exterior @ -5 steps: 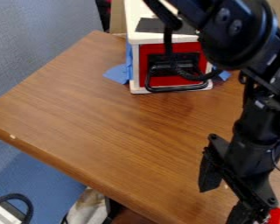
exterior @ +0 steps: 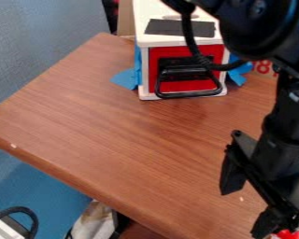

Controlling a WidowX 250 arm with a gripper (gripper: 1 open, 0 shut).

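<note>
My black gripper (exterior: 246,196) is at the lower right of the camera view, pointing down near the table's front edge. A red object (exterior: 290,233) sits low at the right edge, partly hidden behind it; whether the fingers hold it cannot be told. A white and red box (exterior: 157,82) with a black handle stands at the back of the wooden table (exterior: 108,149), on blue tape.
The middle and left of the table are clear. Beyond the left edge are a blue floor and, at bottom left, a black cable and other items.
The arm and gripper have shifted slightly to the right, and the upper arm and its cable have moved right across the box.
</note>
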